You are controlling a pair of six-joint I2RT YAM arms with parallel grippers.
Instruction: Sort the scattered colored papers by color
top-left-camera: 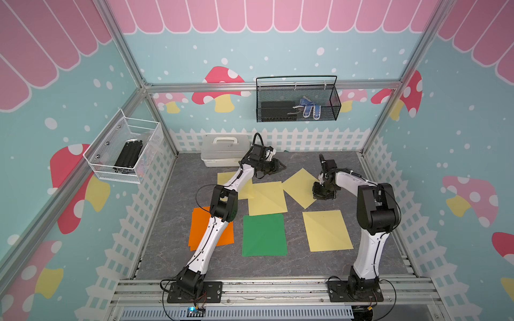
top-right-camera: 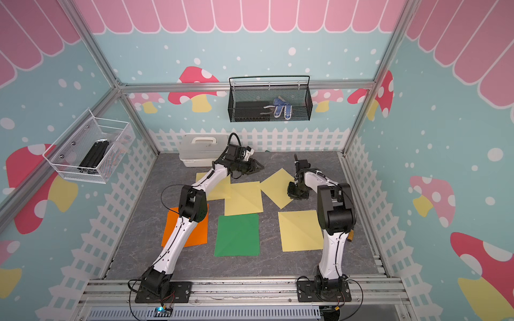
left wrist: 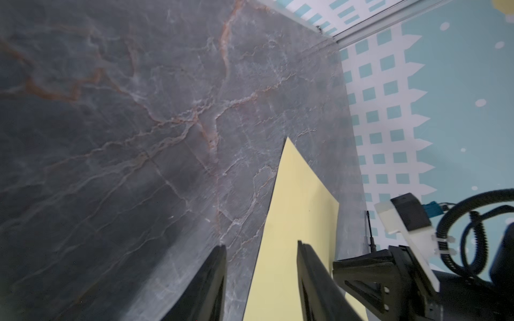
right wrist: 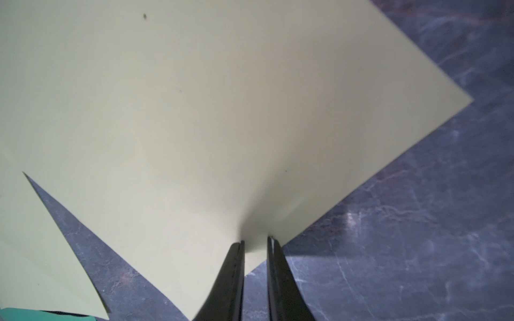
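A diamond-turned yellow paper [top-left-camera: 297,185] lies at the back centre. My right gripper is closed to a narrow gap at its right edge, with the edge between the fingertips. Just left of it are two more yellow papers, one flat [top-left-camera: 267,200] and one partly under my left arm [top-left-camera: 227,176]. Another yellow paper [top-left-camera: 327,231] lies front right. The green paper [top-left-camera: 265,235] is at front centre, the overlapping orange papers [top-left-camera: 199,220] at front left. My left gripper stands part open above the back of the table, nothing between its fingers.
A white lidded box [top-left-camera: 225,152] stands at the back left, close to my left arm. A black wire basket [top-left-camera: 298,109] hangs on the rear wall and a white one [top-left-camera: 124,152] on the left wall. Bare table shows along the front.
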